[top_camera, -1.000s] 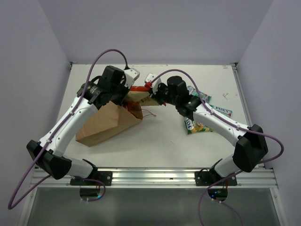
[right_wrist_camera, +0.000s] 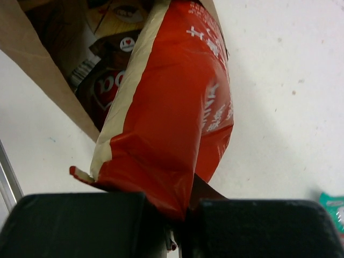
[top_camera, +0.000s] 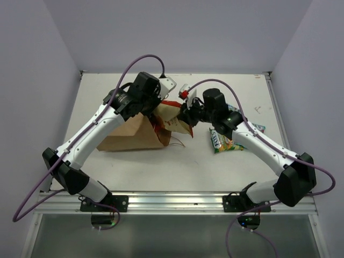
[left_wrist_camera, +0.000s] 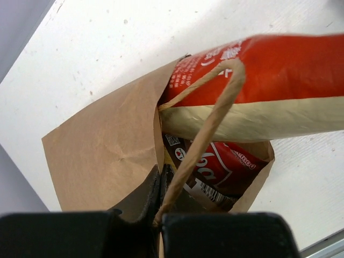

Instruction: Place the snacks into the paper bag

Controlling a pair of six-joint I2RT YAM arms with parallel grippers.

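The brown paper bag (top_camera: 126, 135) lies on its side at left centre, its mouth facing right. My left gripper is shut on the thin paper edge of that mouth, with a twisted handle crossing over it. A red and cream snack bag (left_wrist_camera: 290, 70) has one end inside the mouth and the other sticking out. My right gripper is shut on the crumpled outer end of this red bag. Deeper in the paper bag, dark red and brown snack packets (left_wrist_camera: 215, 172) show. The arms partly cover the mouth in the top view.
Green snack packets (top_camera: 221, 142) lie on the right of the white table (top_camera: 177, 172), partly under the right arm. A metal rail (top_camera: 177, 199) runs along the front edge. The table's front middle is clear.
Both grippers have shifted right with the paper bag's mouth and the red snack bag. The paper bag has swung, its closed end rising in the top view, and now lies more level.
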